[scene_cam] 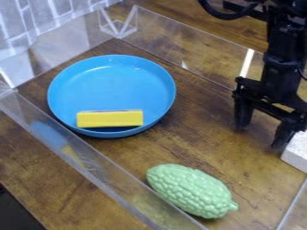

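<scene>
My black gripper (pixel 263 130) is low over the wooden floor at the right, its two dark fingers spread apart beside a white object (pixel 296 154) at the right edge, which is partly cut off. A blue plate (pixel 111 89) at the left holds a yellow block (pixel 109 118) on its near part. A green bumpy melon-like toy (pixel 188 189) lies at the front.
Clear plastic walls (pixel 67 169) border the wooden surface. The middle of the surface (pixel 192 126) is bare. A pale cloth with a tile pattern hangs at the top left.
</scene>
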